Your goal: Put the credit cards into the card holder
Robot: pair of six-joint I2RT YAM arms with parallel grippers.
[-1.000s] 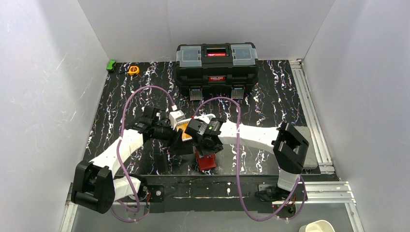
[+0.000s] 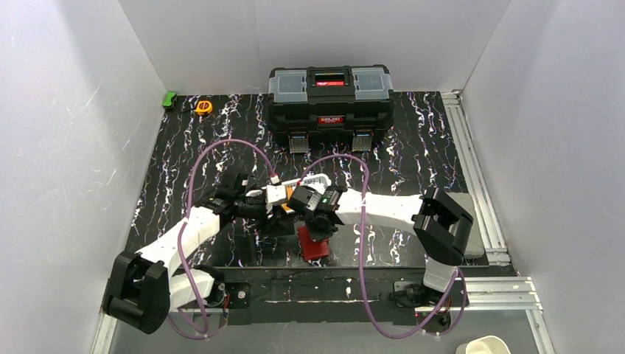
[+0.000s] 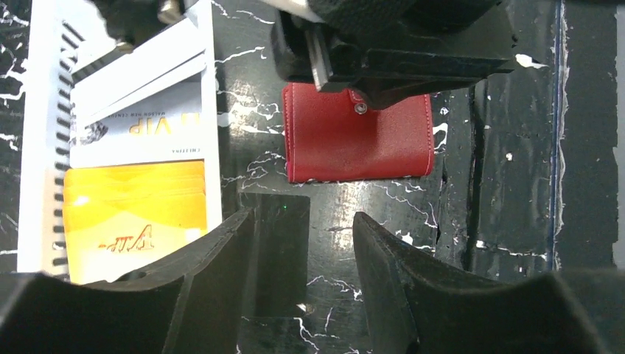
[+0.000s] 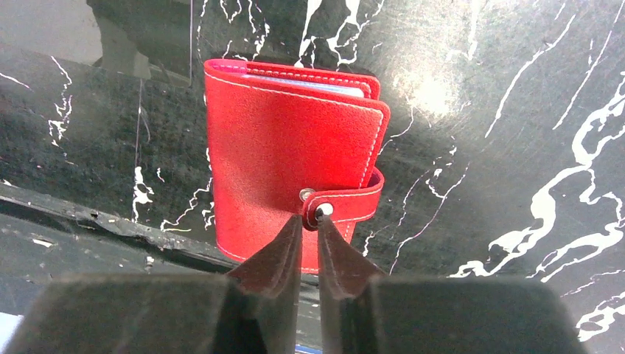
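Observation:
The red card holder point(image 4: 273, 147) lies folded over on the dark table, a pale edge showing between its covers. Its strap point(image 4: 354, 203) curls round onto the front cover, and a metal snap point(image 4: 306, 194) on that cover shows uncovered beside it. My right gripper is over the strap end, fingertips slightly apart; whether they touch it I cannot tell. In the left wrist view, a yellow card point(image 3: 136, 221) and a grey VIP card point(image 3: 151, 129) lie in a white basket point(image 3: 210, 140). My left gripper is open and empty, in front of the basket.
Behind the arms stands a black toolbox point(image 2: 330, 107). An orange tape measure point(image 2: 203, 108) lies at the back left. The right arm hangs over part of the holder point(image 3: 361, 147). Open table lies to the right of the holder.
The left gripper has shifted a little to the right over the past second. My right gripper has moved slightly right and toward the front, over the holder. The holder looks unmoved.

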